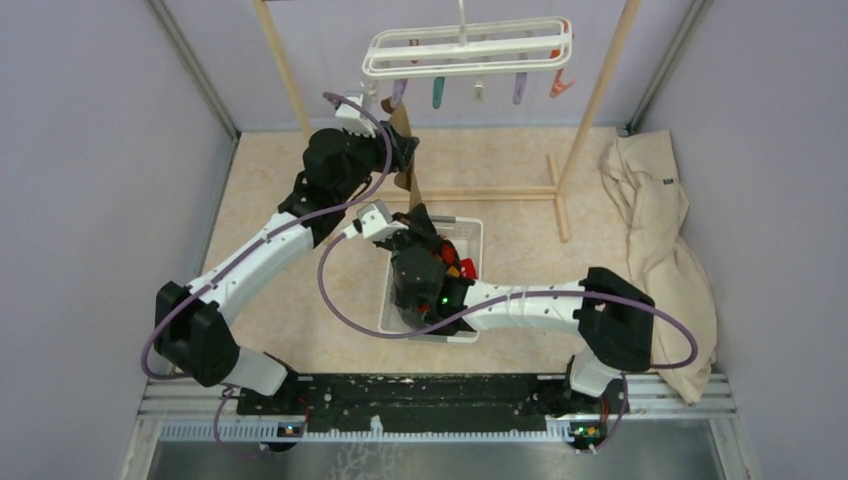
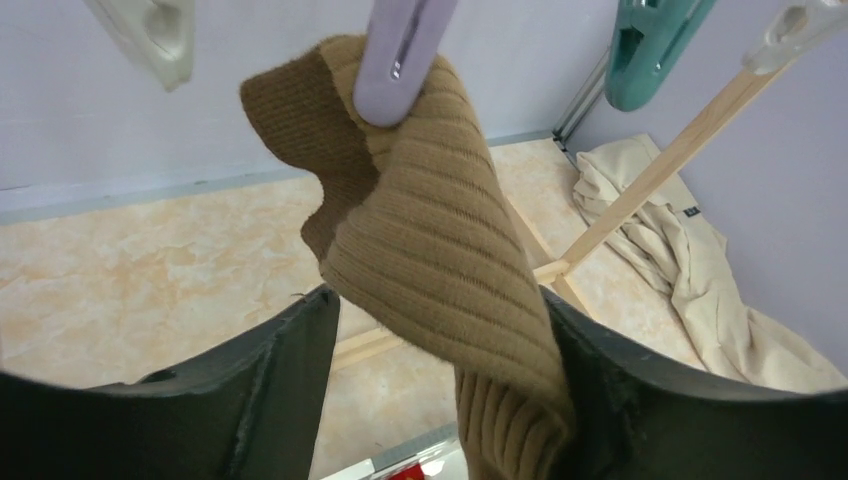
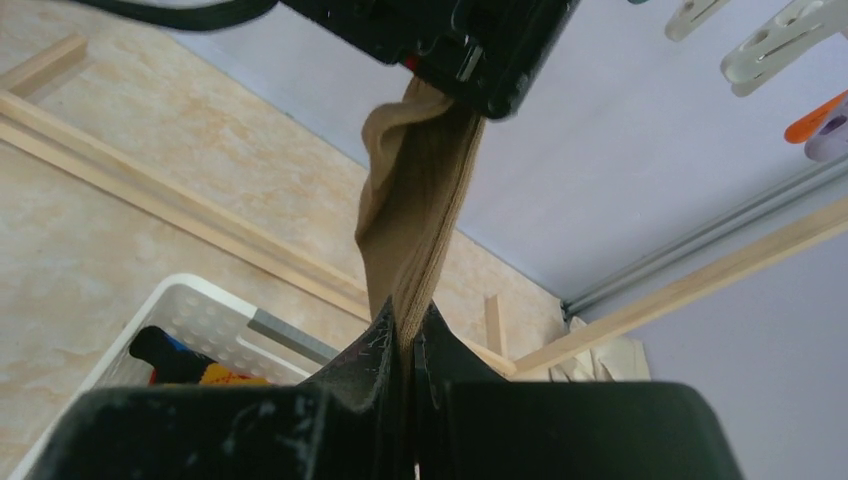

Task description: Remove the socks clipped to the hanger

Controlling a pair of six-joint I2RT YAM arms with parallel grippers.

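A brown ribbed sock hangs by its cuff from a purple clip on the white hanger. My left gripper is open around the upper part of the sock, a finger on either side. The left fingers stand apart, and the right one is partly hidden by the cloth. Lower down, my right gripper is shut on the lower end of the sock, which is stretched up between its fingertips towards the left arm. The sock's toe is hidden by the right fingers.
Below stands a white basket with dark, red and orange cloth in it. Bare clips, one of them teal, hang along the hanger. A wooden frame stands behind, and beige cloth lies at the right.
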